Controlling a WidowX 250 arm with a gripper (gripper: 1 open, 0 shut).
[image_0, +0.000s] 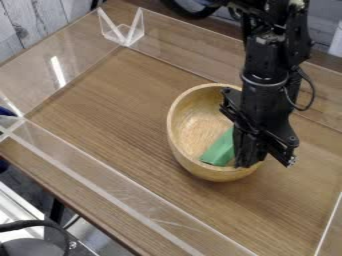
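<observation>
A tan wooden bowl (191, 122) sits on the right half of the wooden table, with a green object (218, 148) lying inside it. The black gripper (246, 155) hangs down over the bowl's right side, its fingertips low beside the green object. The gripper looks shut; whether anything is between its fingers is hidden by the gripper body.
The wooden table (100, 120) is clear left of the bowl and in front of it. A clear plastic piece (123, 30) stands at the back left. Transparent edging runs along the left edge, with black cables (34, 228) beyond at the lower left.
</observation>
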